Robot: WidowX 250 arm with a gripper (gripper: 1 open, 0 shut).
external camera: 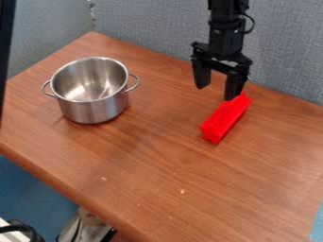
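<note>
A long red block (222,120) lies flat on the wooden table, right of centre, angled from lower left to upper right. Above its upper end, my black gripper (217,80) hangs open, its two fingers apart with nothing between them that I can see. On the left side of the table stands a steel pot (90,104) with two side handles, upright, its inside looking empty.
The wooden table (151,180) has wide bare space at the front and centre. A grey padded wall (293,47) runs behind it. Cables and some metal hardware show below the table's near left edge.
</note>
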